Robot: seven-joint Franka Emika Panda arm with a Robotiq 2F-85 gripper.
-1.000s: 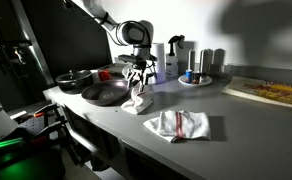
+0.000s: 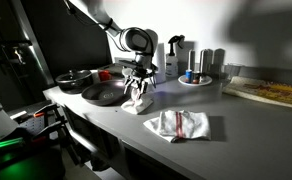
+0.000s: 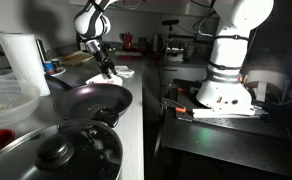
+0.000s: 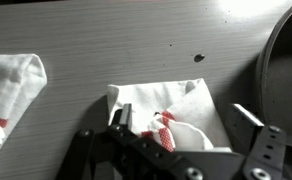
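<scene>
My gripper is open above a white cloth (image 4: 154,100) with red stripes, which lies crumpled on the counter. In the wrist view, part of the cloth shows in the gap between the spread fingers. Exterior view 1 has the gripper (image 2: 137,82) low over the same cloth (image 2: 136,104), close to its raised fold; whether they touch cannot be told. A second white cloth (image 2: 179,124) with red marks lies flatter, to the right in that view and at the left edge of the wrist view.
A dark pan (image 2: 104,93) sits close by the crumpled cloth, its rim (image 4: 264,65) near the right finger in the wrist view. Behind stand a lidded pot (image 2: 74,80), a paper roll (image 3: 24,62) and a tray with bottles (image 2: 194,78). The counter's right part is clear only in front; a wooden board lies at the back.
The gripper has come down towards the crumpled cloth. Both cloths and the pan appear to lie where they were.
</scene>
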